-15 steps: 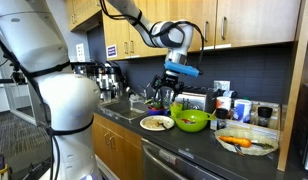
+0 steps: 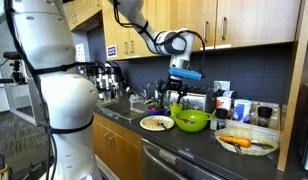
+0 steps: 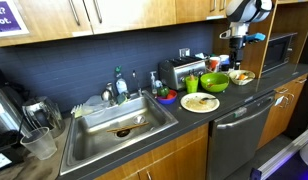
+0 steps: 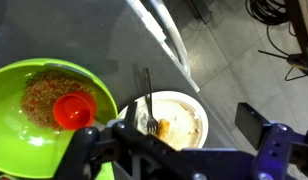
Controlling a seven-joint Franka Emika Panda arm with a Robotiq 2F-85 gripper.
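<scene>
My gripper stands open, its dark fingers wide apart with nothing held between them. In exterior view 1 the gripper (image 2: 176,97) hangs above the counter near a green bowl (image 2: 193,121). The wrist view shows that bowl (image 4: 19,115) at the left, with a red cup (image 4: 74,111) and brown, crumb-like bits inside. Below the gripper lies a white plate (image 4: 182,108), partly covered by the fingers. A dark fork (image 4: 149,100) rests across its edge, and a small orange-yellow piece (image 4: 163,128) is on it.
A light basket (image 2: 256,147) holding orange, carrot-like things stands right of the bowl. Behind are a toaster (image 3: 181,72) and several cups. The sink (image 3: 119,130) lies to the left. A dishwasher (image 3: 234,140) fronts the counter, whose edge is close to the plate.
The arm has shifted slightly, and the gripper appears a little lower over the counter near the bowl. Bowl, plate and basket have stayed in place.
</scene>
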